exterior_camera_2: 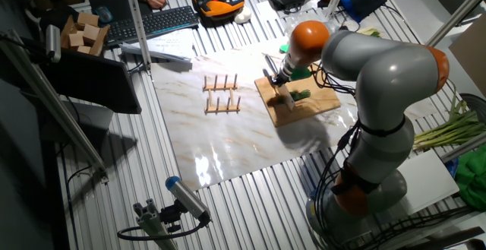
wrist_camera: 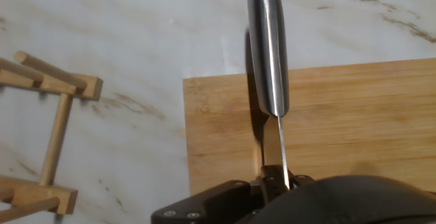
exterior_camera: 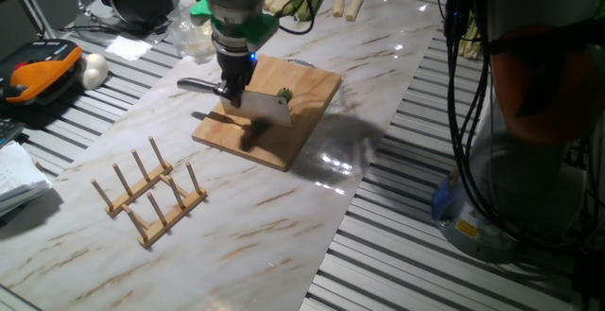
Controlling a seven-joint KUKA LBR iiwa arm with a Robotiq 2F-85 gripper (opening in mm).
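A cleaver with a black handle point(wrist_camera: 269, 47) and a broad steel blade point(exterior_camera: 260, 109) is held upright on edge over the wooden cutting board point(exterior_camera: 307, 127). My gripper point(exterior_camera: 233, 96) is shut on the cleaver near where blade meets handle. In the wrist view the thin top of the blade point(wrist_camera: 283, 152) runs down between the gripper's dark fingers point(wrist_camera: 211, 202), partly hidden below. Green vegetable pieces point(exterior_camera_2: 301, 95) lie on the board beside the blade; in the first exterior view only a small green tip point(exterior_camera: 285, 94) shows behind it. Whether the edge touches the board I cannot tell.
A wooden peg rack point(exterior_camera: 156, 198) stands apart from the board on the marble sheet, its slots empty. Pale stalks point(exterior_camera: 354, 8) lie at the far edge. An orange-black device point(exterior_camera: 43, 73) sits off the sheet. Bare marble surrounds the rack.
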